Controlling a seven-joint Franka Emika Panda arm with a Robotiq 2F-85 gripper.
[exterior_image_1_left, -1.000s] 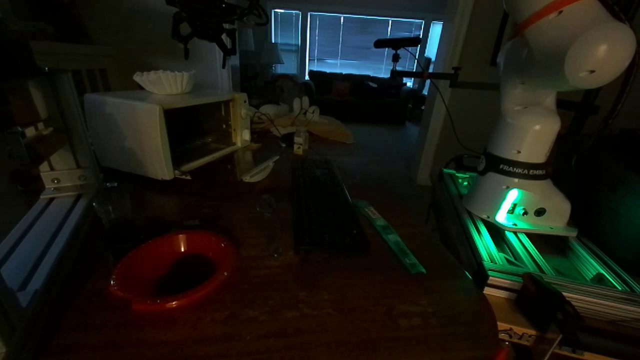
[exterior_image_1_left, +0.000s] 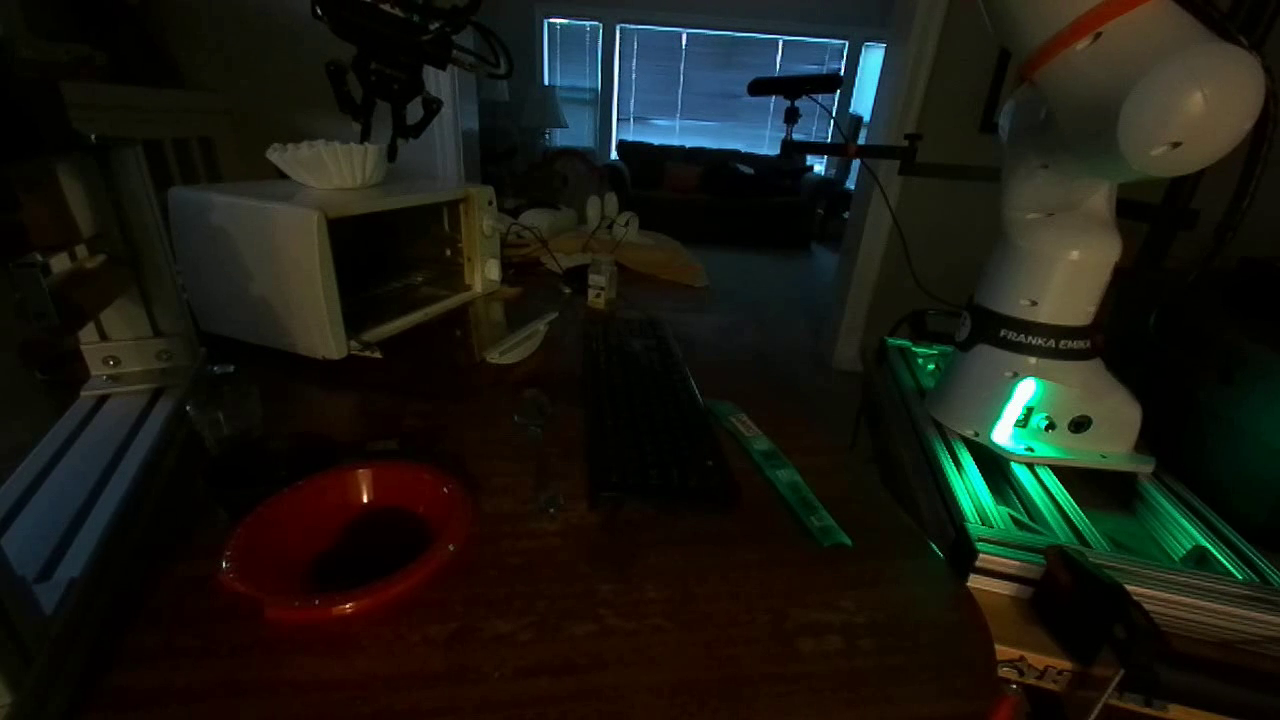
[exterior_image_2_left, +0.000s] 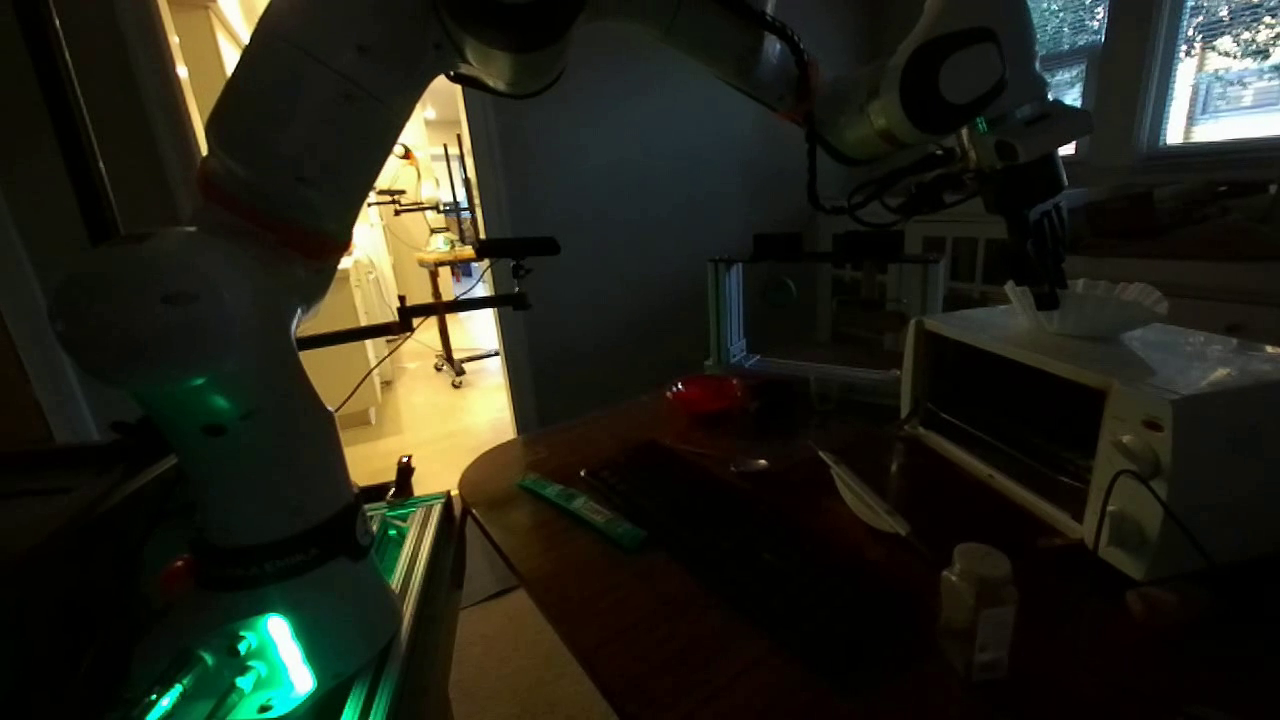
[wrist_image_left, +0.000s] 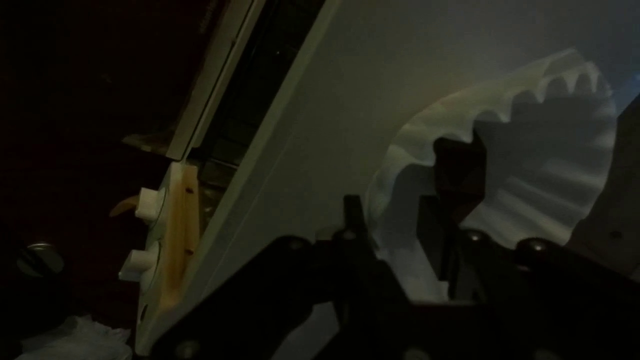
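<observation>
A white fluted paper filter (exterior_image_1_left: 330, 166) (exterior_image_2_left: 1101, 310) sits upright on top of the white toaster oven (exterior_image_1_left: 254, 270) (exterior_image_2_left: 1212, 462). My gripper (exterior_image_1_left: 379, 145) is down at the filter's edge, its fingers part way together. In the wrist view, the filter's near wall (wrist_image_left: 393, 240) rises in the gap of the gripper; one finger (wrist_image_left: 354, 213) is outside it and the other reaches inside. Space still shows between the fingers. A dark patch (wrist_image_left: 460, 171) is visible inside the filter; whether it is an object or shadow I cannot tell.
The oven's front is open. On the dark table are a red bowl (exterior_image_1_left: 258, 564), a black keyboard (exterior_image_1_left: 654, 420), a green packet (exterior_image_1_left: 780, 474), a white plate-like piece (exterior_image_1_left: 522, 342) and a small jar (exterior_image_2_left: 978, 612). Clear plastic (exterior_image_2_left: 1206, 356) lies beside the filter.
My gripper has come down and left in exterior view 1, from above the oven to the filter's edge. Its fingers have drawn closer together. The filter has not visibly moved.
</observation>
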